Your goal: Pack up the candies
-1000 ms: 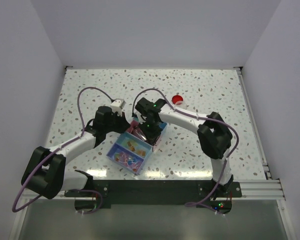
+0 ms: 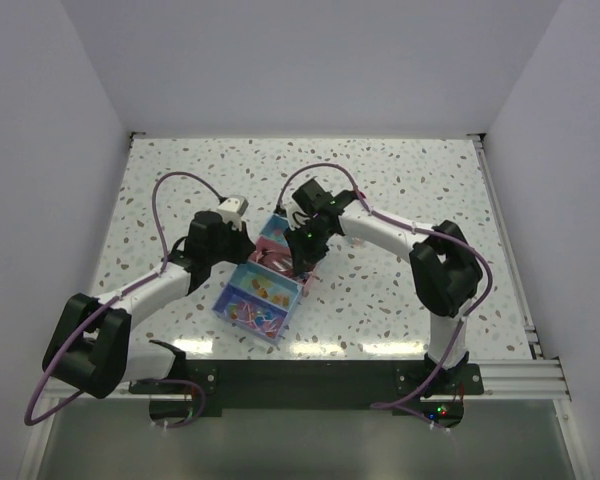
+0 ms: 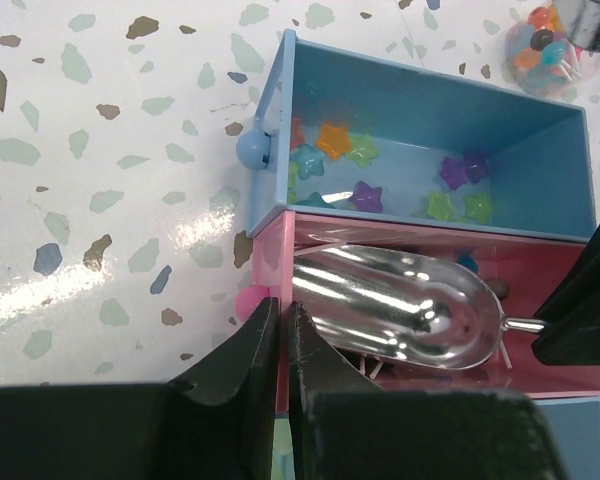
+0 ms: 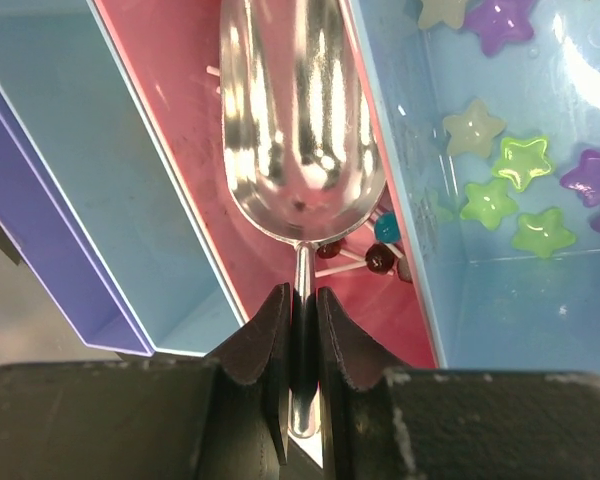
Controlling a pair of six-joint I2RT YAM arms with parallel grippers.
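Note:
My right gripper is shut on the thin handle of a shiny metal scoop [image 4: 298, 130]. The scoop's bowl lies inside the pink compartment [image 3: 570, 300], over some ball-headed candies on white sticks [image 4: 380, 258]; no candy shows in the bowl. At that compartment's end, my left gripper is shut on the pink end wall. Star candies [image 3: 366, 196] lie in the blue compartment [image 3: 440, 110] alongside. In the top view, orange and yellow candies [image 2: 262, 291] sit in a light blue compartment, and stick candies [image 2: 250, 315] in a purple one.
A clear round container of coloured ball candies [image 3: 542, 45] stands past the blue compartment. A red thing [image 2: 361, 197] shows behind my right arm. The speckled table [image 2: 420, 180] is clear at the back and right.
My right gripper has shifted slightly with the scoop, and its arm has swung up and right, now covering most of the red thing. The boxes moved slightly; the left arm stays in place.

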